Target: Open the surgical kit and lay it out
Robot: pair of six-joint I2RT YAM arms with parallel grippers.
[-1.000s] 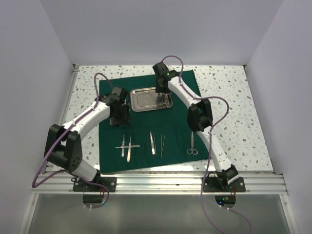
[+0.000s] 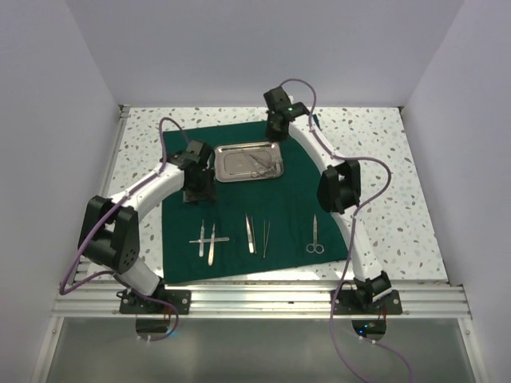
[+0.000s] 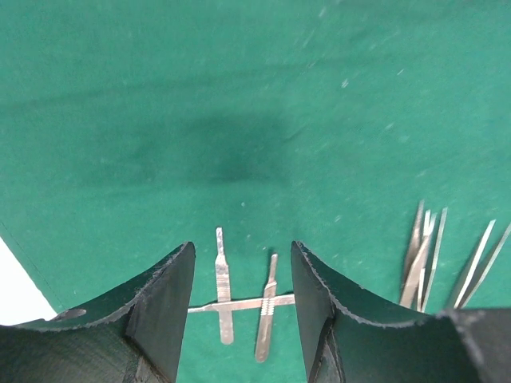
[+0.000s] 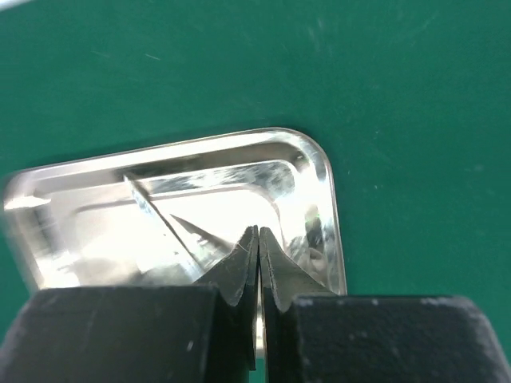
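Note:
Over the back rim of the metal tray (image 2: 229, 177) hangs my right gripper, shut, with nothing visible between its fingers. Inside the tray lie several instruments, among them a long slim one (image 4: 162, 222) slanting toward the back rim; the others blur together. My left gripper hovers over bare cloth, left and in front of the tray, its fingers apart and empty. On the green cloth (image 2: 295, 207) a scalpel (image 2: 202, 239) and a second slim tool (image 2: 211, 246) cross a thin bar (image 2: 223, 239). Farther right lie a slim knife-like tool (image 2: 250, 234), tweezers (image 2: 267, 239) and scissors (image 2: 314, 236).
Speckled tabletop (image 2: 383, 199) borders the cloth, clear on the right. Bare cloth lies between tray and front row, with an open stretch between tweezers and scissors. The right arm reaches over the cloth's right edge.
The fingers of my right gripper closed at the instruments in the metal tray but caught none of them. My right gripper has moved back and to the right, from above the tray's instruments to its back rim. The left gripper has shifted slightly to the right. The laid-out tools have not moved.

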